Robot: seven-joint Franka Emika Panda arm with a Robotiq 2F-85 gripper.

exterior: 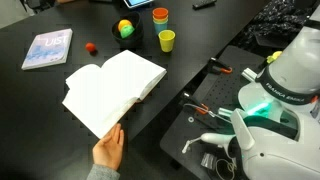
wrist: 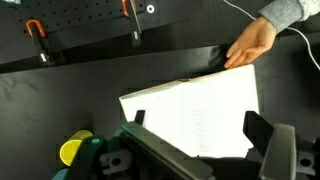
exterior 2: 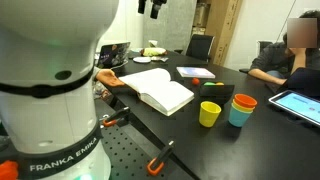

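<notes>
An open book point(exterior: 115, 88) with white, blank-looking pages lies on the dark table. A person's hand point(exterior: 108, 152) touches its near corner; the same hand point(wrist: 250, 42) rests at the page edge in the wrist view. My gripper stands open over the book point(wrist: 190, 105), its dark fingers apart on either side of the pages. Nothing shows between them, and the gap down to the pages is hard to judge. The dark fingertips show at the top edge of the second exterior view; the white arm point(exterior 2: 50, 115) fills the left of it.
A yellow cup point(exterior: 167, 41), stacked coloured cups point(exterior: 160, 18), a black bowl point(exterior: 128, 35) holding colourful items and a small red ball point(exterior: 90, 47) stand beyond the book. A closed pastel book point(exterior: 48, 47) lies farther left. A person sits behind a tablet point(exterior 2: 297, 104).
</notes>
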